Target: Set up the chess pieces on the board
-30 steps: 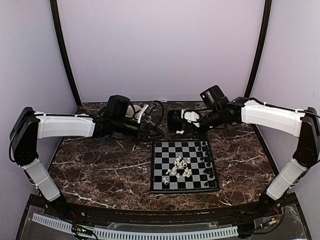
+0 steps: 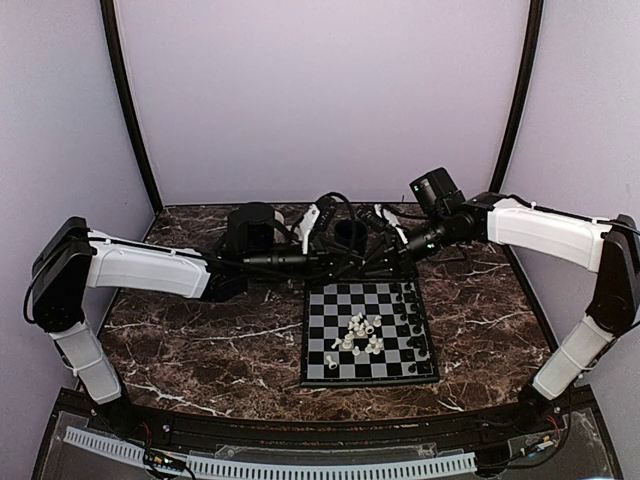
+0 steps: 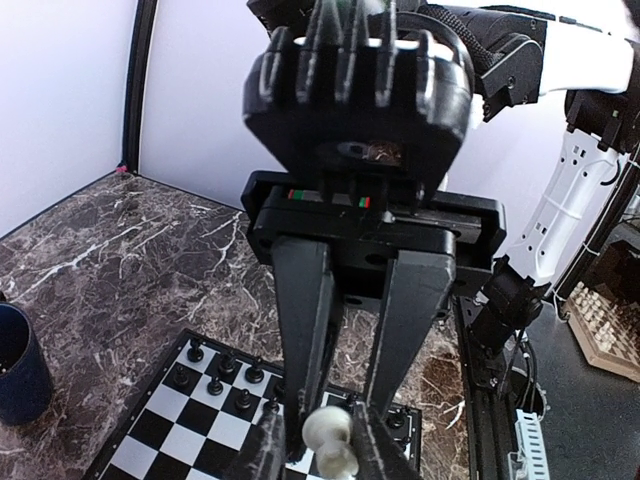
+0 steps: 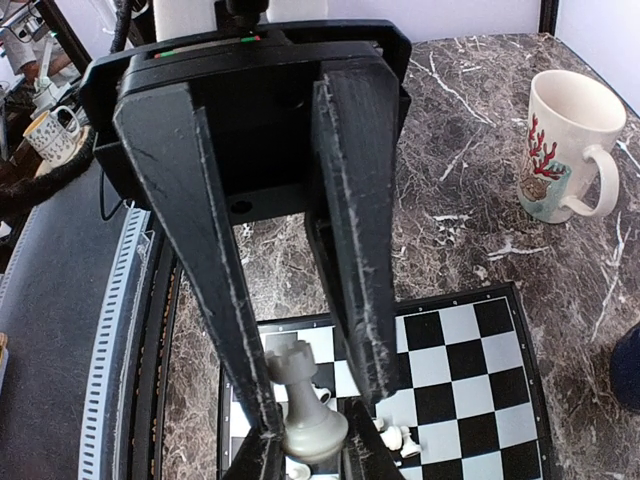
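My right gripper is shut on a white rook (image 4: 294, 372), held above the board with its crenellated top showing. My left gripper meets it in the air, its fingers part open on either side of the same pale piece (image 3: 330, 430); firm contact cannot be made out. From above, both grippers hide the rook over the board's far edge. The chessboard (image 2: 330, 312) carries black pieces (image 2: 417, 340) along its right side. Loose white pieces (image 2: 357, 328) lie bunched around its middle, and a single one (image 2: 331, 362) lies nearer the front left.
Behind the board stand a dark blue cup (image 3: 22, 365) and a white mug (image 4: 565, 140) with a coral print. The marble table (image 2: 210, 350) is bare left of the board and also to its right.
My left gripper has travelled right until it meets the right one. The right gripper, carrying the white piece, has moved slightly right. The pieces on the board look unmoved.
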